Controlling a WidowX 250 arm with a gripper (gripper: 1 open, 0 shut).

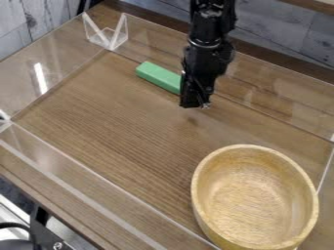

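Note:
A black robot gripper (pixel 196 98) reaches down from the top centre of the camera view, low over the wooden table (pixel 117 146). It looks shut, though its fingertips are small and dark; nothing shows held in it. A green bar-shaped object (pixel 158 76) lies just left of the gripper, its right end partly hidden behind it. A large round beige bowl (pixel 255 225) sits at the bottom right.
The table's middle, left and right are mostly clear. A wall or raised edge runs along the back. Clear plastic brackets stand at the upper left and left edge. A black cable lies at the bottom left corner.

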